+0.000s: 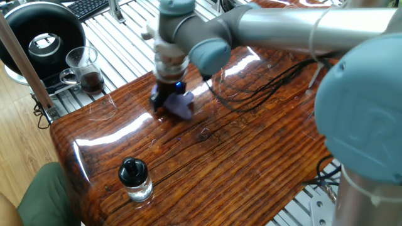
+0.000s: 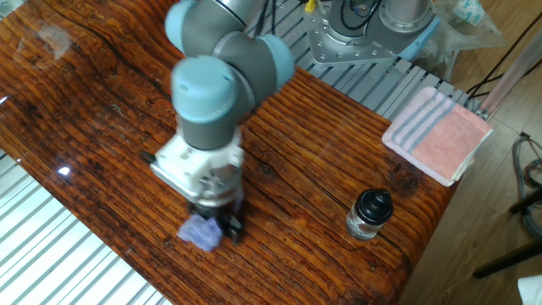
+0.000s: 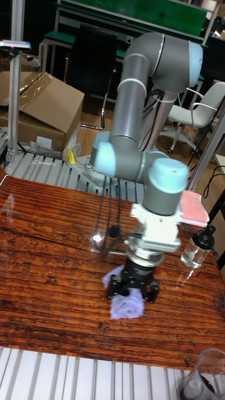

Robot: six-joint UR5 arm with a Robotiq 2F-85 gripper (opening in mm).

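Observation:
A crumpled purple cloth [image 1: 180, 105] rests against the glossy wooden table, with my gripper [image 1: 164, 100] directly over it. In exterior view 2 the cloth [image 2: 201, 231] bulges out beside the black fingers of the gripper [image 2: 218, 222]. From exterior view 3, the gripper [image 3: 133, 288] is shut on the cloth [image 3: 126, 305], which sticks out on both sides and below the fingers. The part of the cloth between the fingers is hidden. Wet streaks and droplets shine on the wooden table [image 1: 207, 169].
A clear bottle with a black pump top [image 1: 135, 180] stands near one table end. A glass mug with dark liquid [image 1: 88, 75] is off the table on the slatted metal surface. A folded pink towel [image 2: 436, 135] lies at the table's corner. Black cables [image 1: 270, 91] hang beside the arm.

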